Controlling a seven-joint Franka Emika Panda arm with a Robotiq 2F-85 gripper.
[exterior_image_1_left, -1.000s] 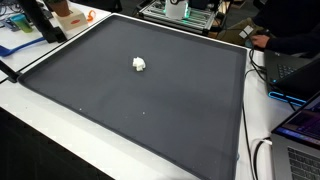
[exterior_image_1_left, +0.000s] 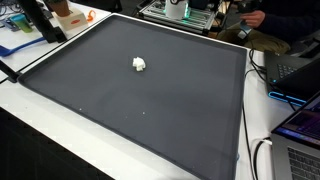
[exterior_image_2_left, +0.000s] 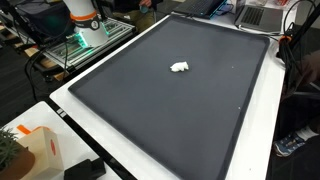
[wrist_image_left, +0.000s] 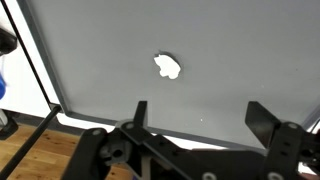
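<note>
A small crumpled white object (exterior_image_1_left: 138, 64) lies alone on the dark grey board; it also shows as a white lump (exterior_image_2_left: 180, 67) in exterior view 2. Seen from the wrist, the white object (wrist_image_left: 167, 66) is on the grey surface beyond the fingertips, slightly left of centre. My gripper stands open above the board, its black fingers wide apart with nothing between them. Neither exterior view shows the gripper's fingers.
The grey board (exterior_image_1_left: 180, 107) is otherwise bare, with free room all round the white object. Laptops (exterior_image_1_left: 292, 135) and cables line one side in exterior view 1. A potted plant (exterior_image_2_left: 12, 155) and a wooden box (exterior_image_2_left: 40, 150) stand near a corner.
The white object has stayed where it was on the board. At the upper right of exterior view 1, a seated person's hand and arm have shifted slightly.
</note>
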